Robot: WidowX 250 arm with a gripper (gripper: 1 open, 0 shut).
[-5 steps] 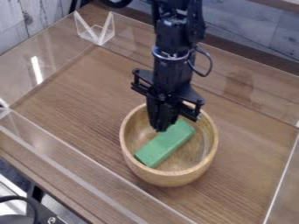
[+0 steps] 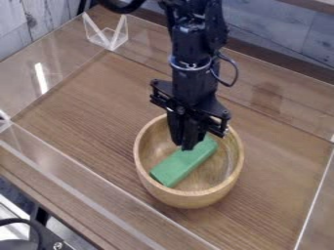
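Observation:
A round tan bowl (image 2: 196, 190) sits on the wooden table, a green rectangular block (image 2: 178, 168) lying inside it. My black gripper (image 2: 187, 131) points down over the bowl's back part, just above the block's upper end. Whether its fingers are open or shut is hard to tell from this angle.
The wooden table (image 2: 78, 117) is clear to the left and right of the bowl. A clear plastic stand sits at the upper left. A black cable lies at the lower left edge, and a panelled wall borders the back right.
My gripper has lowered slightly. The bowl and green block look unchanged.

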